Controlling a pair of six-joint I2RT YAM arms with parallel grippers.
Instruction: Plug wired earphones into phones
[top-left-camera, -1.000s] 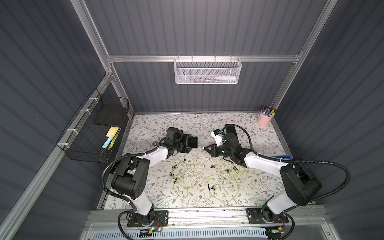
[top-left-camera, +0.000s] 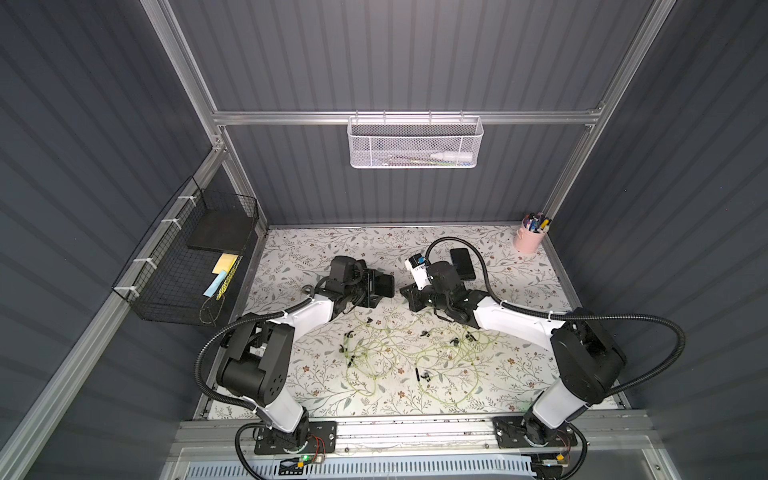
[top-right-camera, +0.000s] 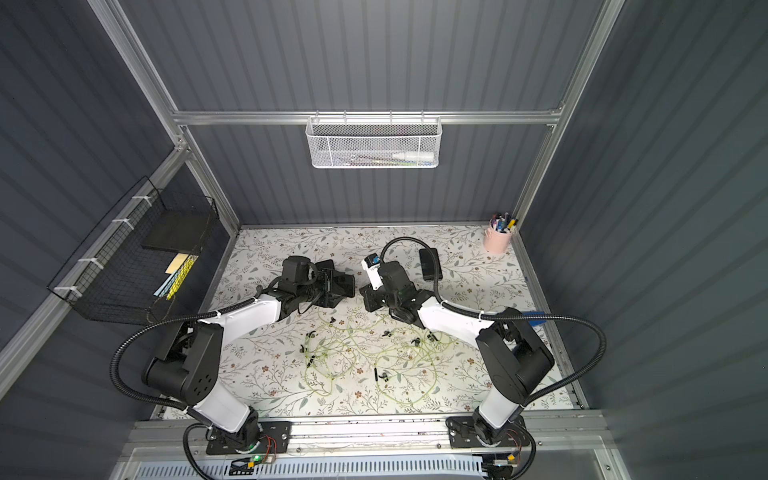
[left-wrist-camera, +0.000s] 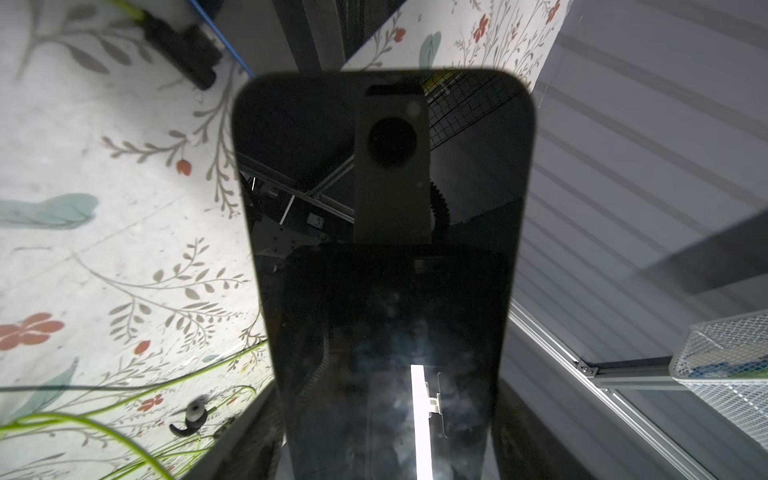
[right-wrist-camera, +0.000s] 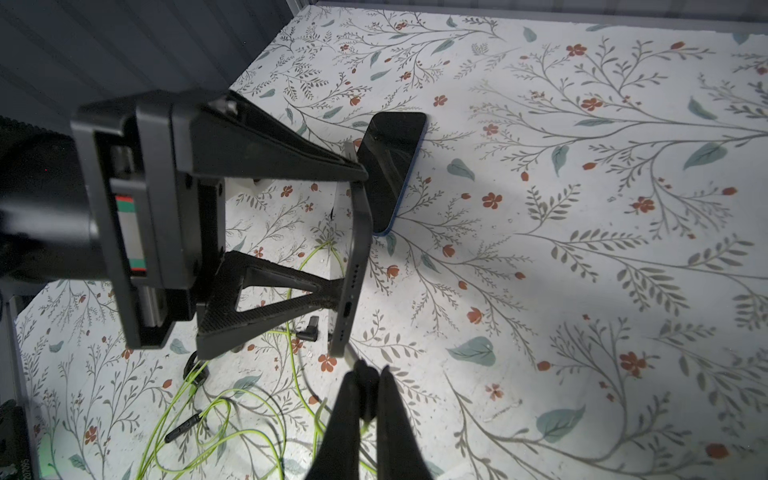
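Note:
A dark-screened phone (left-wrist-camera: 384, 320) is clamped between the fingers of my left gripper, its screen filling the middle of the left wrist view. The right wrist view shows this phone nearly edge-on, its port edge (right-wrist-camera: 345, 300) turned toward my right gripper. The right fingers are shut on a small black earphone plug (right-wrist-camera: 367, 390), just below the phone's lower corner. Whether the plug's tip touches the phone cannot be made out. Another black plug (right-wrist-camera: 309, 329) with a green cable lies on the table.
A second phone (right-wrist-camera: 392, 152) lies behind the held one, and a third (top-left-camera: 461, 263) rests beyond the right gripper. Tangled green earphone cables (top-left-camera: 372, 345) spread across the front table. A pink pen cup (top-left-camera: 528, 239) stands at the back right. The back table is mostly clear.
My right arm has shifted left, bringing its gripper closer to the held phone, and its wrist has tilted. The left arm has barely moved.

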